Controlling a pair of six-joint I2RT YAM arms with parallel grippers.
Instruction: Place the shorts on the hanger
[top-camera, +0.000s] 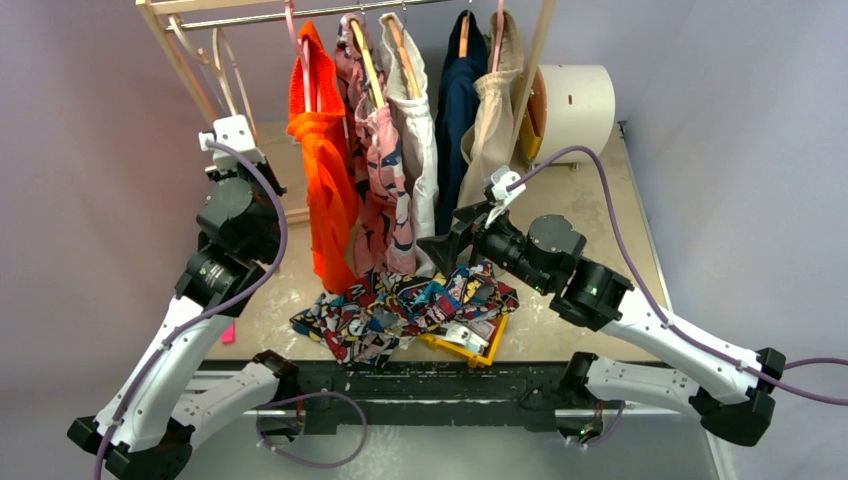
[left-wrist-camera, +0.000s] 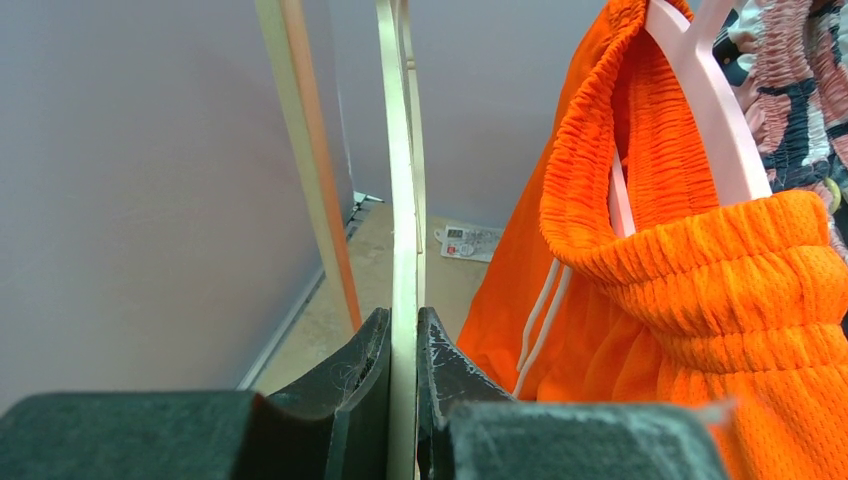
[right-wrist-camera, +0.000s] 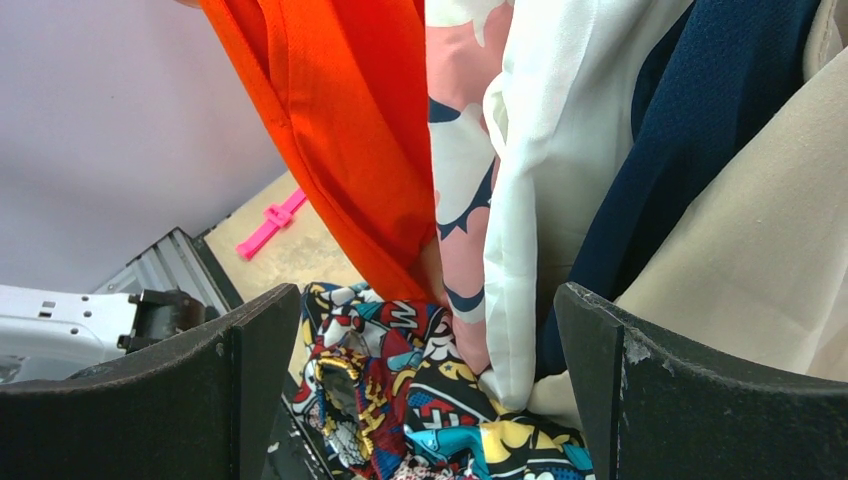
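My left gripper is shut on a pale cream hanger (left-wrist-camera: 402, 190), seen edge-on between its dark fingers. In the top view this hanger (top-camera: 233, 75) rises behind the left arm, left of the hung clothes. Patterned multicolour shorts (top-camera: 400, 308) lie crumpled on the table near its front edge, below the hung garments. Their bright print (right-wrist-camera: 440, 400) shows at the bottom of the right wrist view. Above the shorts' right part, my right gripper stands open with nothing held; its fingers (right-wrist-camera: 262, 345) are wide apart.
Orange shorts (top-camera: 325, 170) on a pink hanger hang just right of the left gripper, beside several other garments on the rail (top-camera: 255, 19). A yellow container (top-camera: 490, 345) sits partly under the shorts. A white drum (top-camera: 578, 112) stands at back right. The table's right side is clear.
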